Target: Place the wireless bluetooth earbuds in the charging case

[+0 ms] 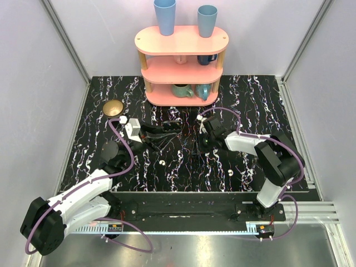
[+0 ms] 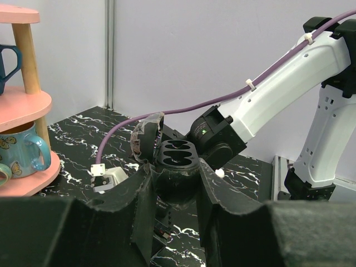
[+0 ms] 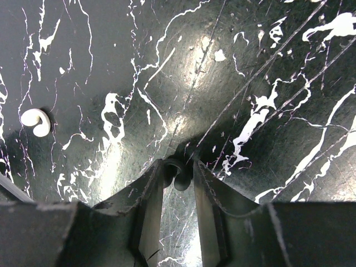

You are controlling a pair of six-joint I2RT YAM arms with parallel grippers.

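Note:
In the left wrist view a black charging case (image 2: 177, 154) stands lid up, clamped between the fingers of my left gripper. Its wells face the camera and look empty. From above, the case (image 1: 172, 126) hangs over the middle of the table. Below and right of it, my right gripper (image 1: 195, 149) points down at the tabletop. A small dark earbud (image 3: 182, 181) lies between the fingertips of my right gripper, which are part open close around it. Whether both fingers touch it is hard to tell. Two more earbuds, both white, lie on the table.
A pink shelf (image 1: 182, 41) with cups stands at the back, and a golden bowl (image 1: 113, 108) sits at the back left. Front table areas are mostly free.

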